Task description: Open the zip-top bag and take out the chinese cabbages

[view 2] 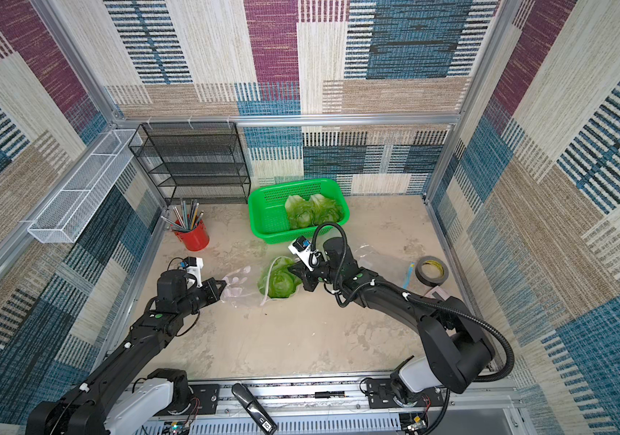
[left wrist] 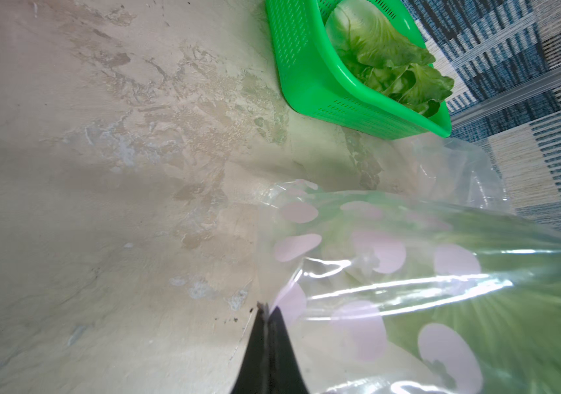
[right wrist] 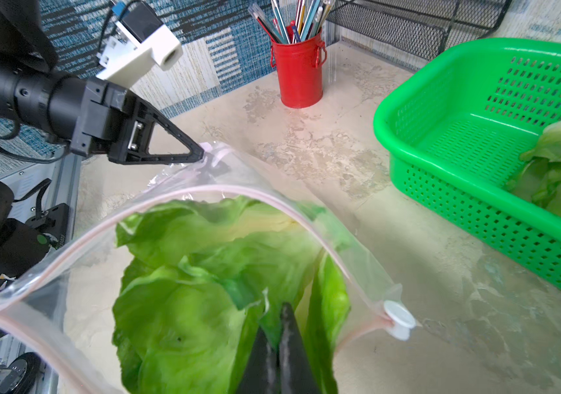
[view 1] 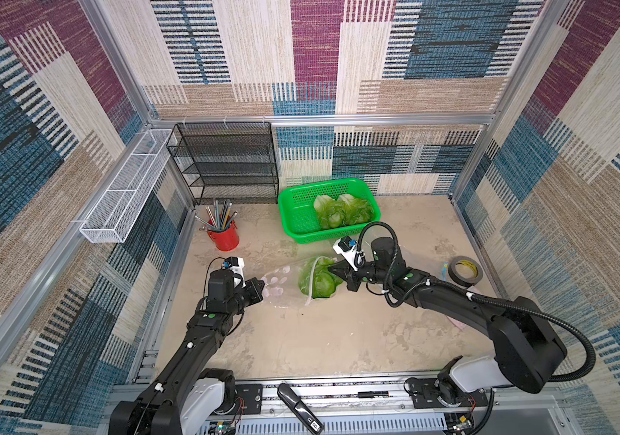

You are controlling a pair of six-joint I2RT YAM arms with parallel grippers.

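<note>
The clear zip top bag [view 1: 278,281] with pale pink spots lies stretched across the table. My left gripper is shut on its closed end. The bag's mouth stands open around a green Chinese cabbage [right wrist: 182,308], which fills the opening. In the top left view, much of this cabbage [view 1: 326,281] shows right of the mouth band, with part still behind it. My right gripper is shut at the cabbage, a bit of leaf pinched at its fingertips. More cabbages [view 1: 353,210] lie in the green basket [view 1: 291,211].
A red pen bucket [view 1: 225,237] stands at the back left, near a black wire rack [view 1: 230,163]. A tape roll lies at the right. Bare table is open in front of the bag.
</note>
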